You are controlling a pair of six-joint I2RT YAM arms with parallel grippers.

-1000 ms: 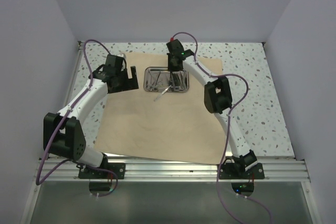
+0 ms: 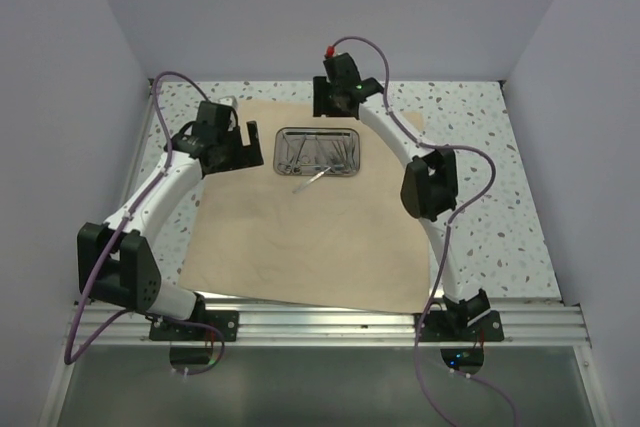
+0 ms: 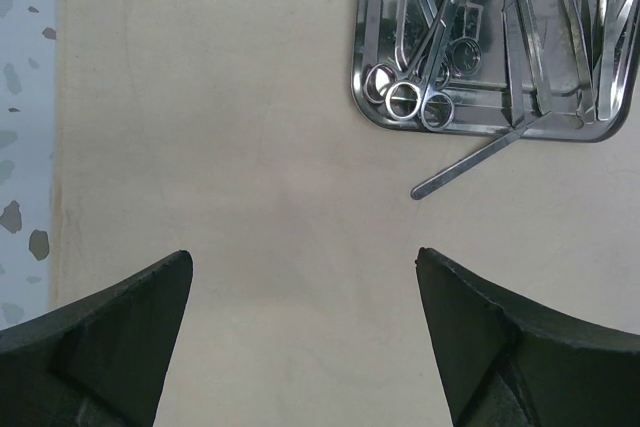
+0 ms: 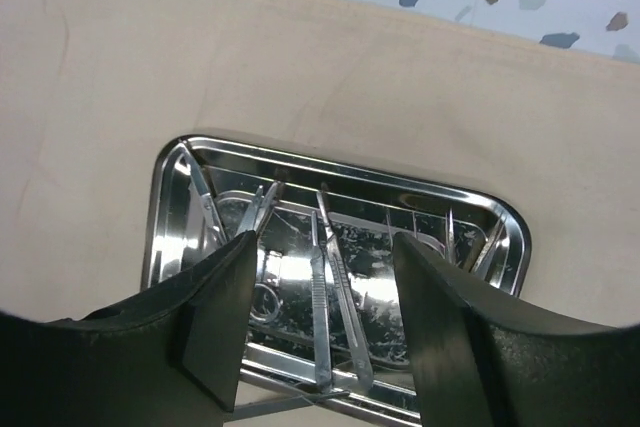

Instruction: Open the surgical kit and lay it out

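Note:
The metal tray (image 2: 275,154) lies on the cloth with several slim steel instruments inside it. Scissor-type tools with ring handles (image 3: 403,101) fill the tray's near left corner. One thin instrument (image 3: 465,166) rests across the near rim, its handle end out on the cloth. My left gripper (image 2: 254,145) stands open left of the tray, only bare cloth between its fingers. Beyond the tray's far side in the top view, my right gripper (image 2: 320,97) is open. The right wrist view shows two long instruments (image 4: 345,297) below, between its fingers in view but not held.
A beige cloth (image 2: 310,247) covers the middle of the speckled table (image 2: 485,197). Its near part, in front of the tray, is wide and bare. The right arm (image 2: 415,147) reaches in along the tray's right side.
The right gripper was low over the tray; it has drawn up and away, toward the far edge.

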